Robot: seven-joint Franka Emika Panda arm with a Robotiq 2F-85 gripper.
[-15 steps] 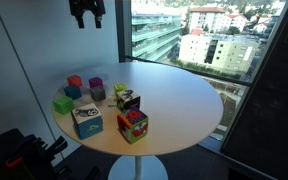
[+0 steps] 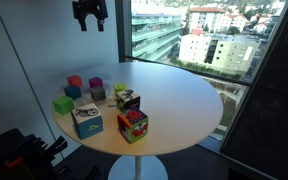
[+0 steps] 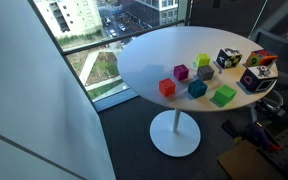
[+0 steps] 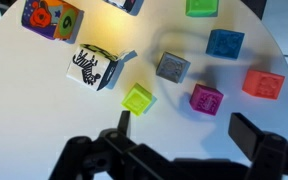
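My gripper (image 2: 92, 27) hangs high above the back of the round table, apart from every block. In the wrist view its two dark fingers (image 4: 123, 126) are spread wide with nothing between them. Below lie small plain blocks: yellow-green (image 4: 137, 99), grey (image 4: 172, 67), magenta (image 4: 206, 100), red (image 4: 264, 84), blue (image 4: 225, 44) and green (image 4: 201, 7). Larger picture blocks sit to one side: one with a zebra (image 4: 92, 68), a multicoloured one (image 4: 52, 18), and a white-and-blue one (image 2: 87, 121) near the table's front.
The white round tabletop (image 2: 189, 105) is bare across its right half in exterior view 1. Its edge curves close to the green and white-and-blue blocks. A large window (image 2: 199, 40) stands behind the table, and a pale wall (image 3: 34, 90) rises beside it.
My gripper has shifted slightly to the right in exterior view 1. The blocks have not moved.
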